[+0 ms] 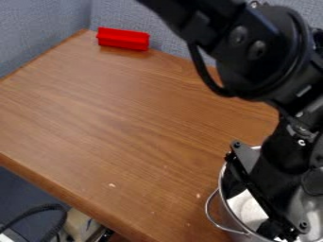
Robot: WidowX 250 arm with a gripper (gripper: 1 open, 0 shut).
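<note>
My black gripper point(271, 203) reaches down at the lower right into a metal pail point(229, 227) with a wire handle and a white inside or content. The pail is largely covered by the gripper, and its fingertips are hard to make out, so I cannot tell how the fingers stand or whether anything is between them. A red rectangular block point(123, 39) lies on the wooden table point(108, 123) at the back left, far from the gripper.
Grey padded walls point(44, 24) line the back. The middle and front left of the table are clear. Dark cables point(38, 213) lie beyond the table's edge at the lower left.
</note>
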